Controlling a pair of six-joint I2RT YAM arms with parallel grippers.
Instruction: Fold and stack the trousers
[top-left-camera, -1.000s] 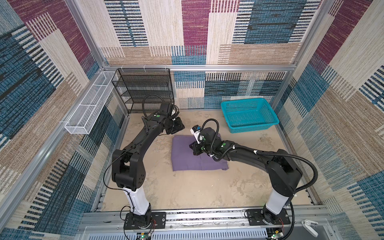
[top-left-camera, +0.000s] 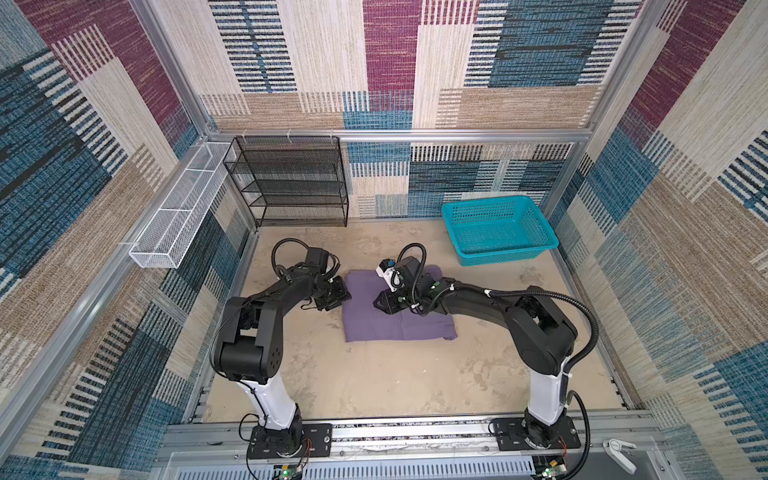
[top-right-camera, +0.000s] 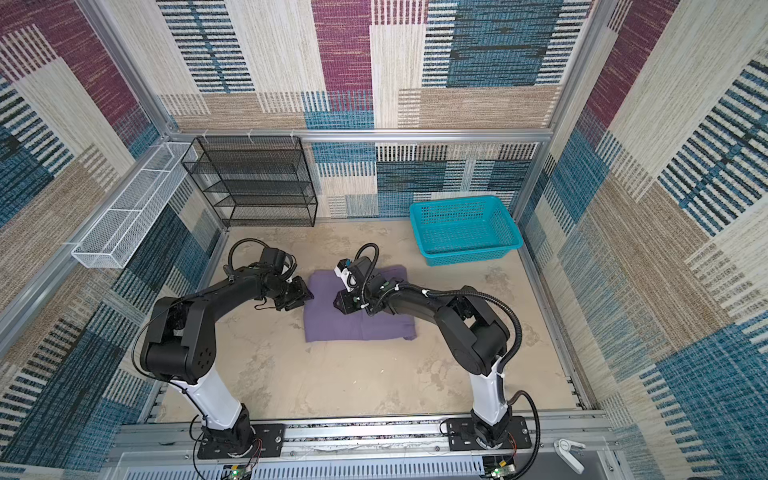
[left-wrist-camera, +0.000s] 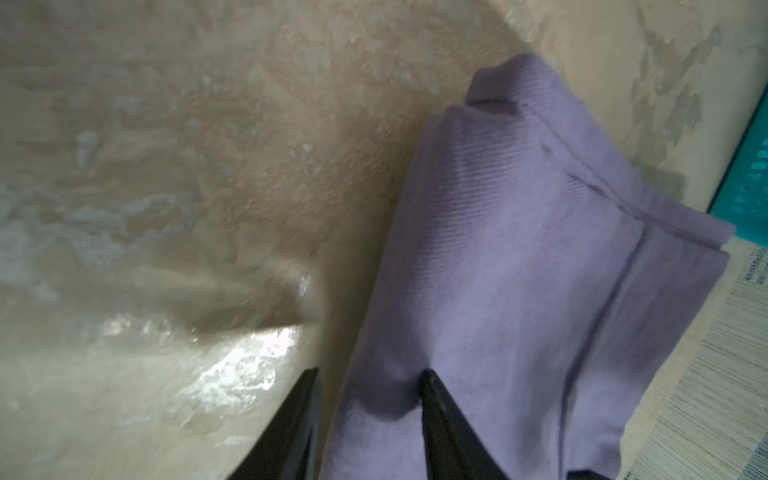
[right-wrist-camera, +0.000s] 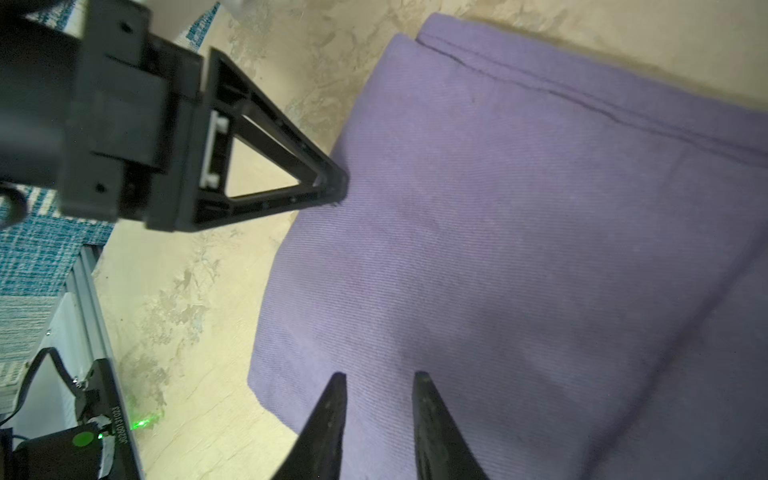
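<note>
Folded purple trousers (top-left-camera: 424, 324) lie as a flat rectangle in the middle of the floor. My left gripper is at their left edge, fingers parted over the rounded fold with no cloth visibly pinched. My right gripper hangs over the middle of the folded cloth, its fingers parted with nothing between them. In the right wrist view the left gripper's black body reaches in from the upper left to that same edge.
A teal basket (top-left-camera: 500, 254) stands at the back right. A black wire rack (top-left-camera: 284, 216) is at the back left and a white wire shelf (top-left-camera: 160, 248) on the left side. The front floor is clear.
My left gripper has come down from behind the trousers to their left edge. My right gripper has shifted slightly over the cloth, its arm swinging inward. The trousers look unchanged.
</note>
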